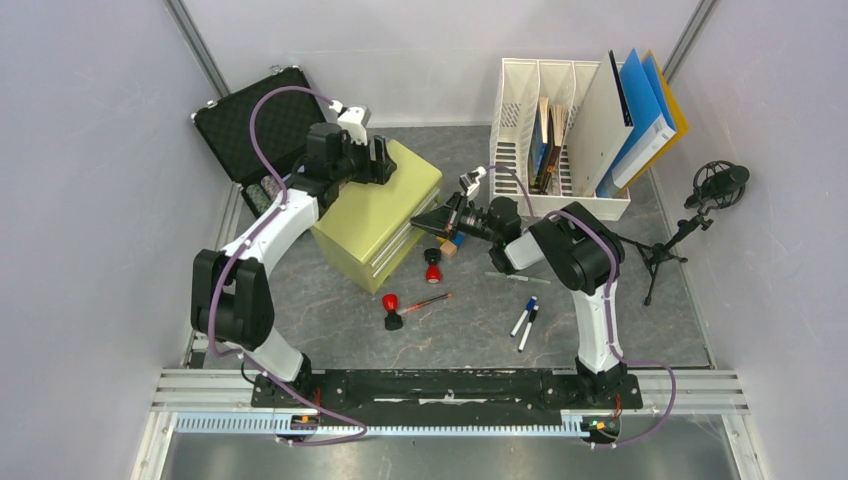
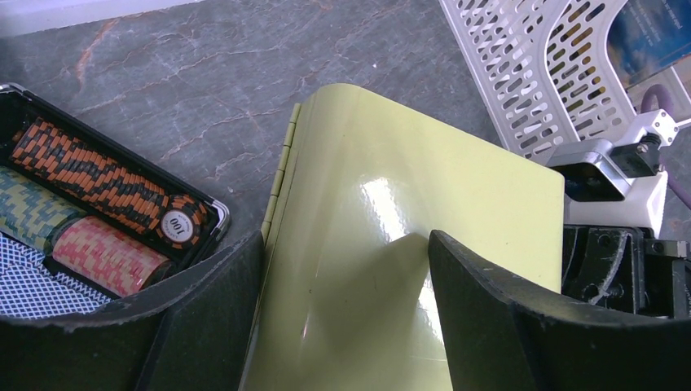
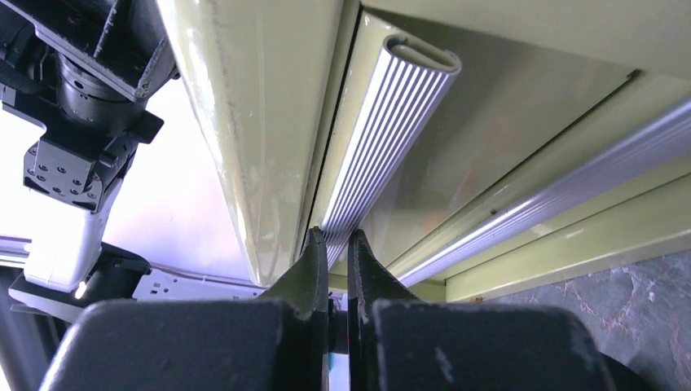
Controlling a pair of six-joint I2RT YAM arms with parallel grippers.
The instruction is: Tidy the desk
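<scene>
A yellow-green drawer cabinet [image 1: 370,215] stands angled at the left middle of the desk. My left gripper [image 1: 380,160] is over its top, fingers apart; in the left wrist view the glossy top [image 2: 456,195] shows between and beyond them. My right gripper [image 1: 422,221] is at the cabinet's drawer front, shut on the ridged silver drawer handle [image 3: 379,130], as the right wrist view shows.
An open black case [image 1: 245,125] lies back left, a white file organizer [image 1: 515,130] back right, a microphone stand [image 1: 680,235] at right. Stamps [image 1: 391,310], pens [image 1: 523,320] and blocks [image 1: 448,249] lie loose on the front and middle desk.
</scene>
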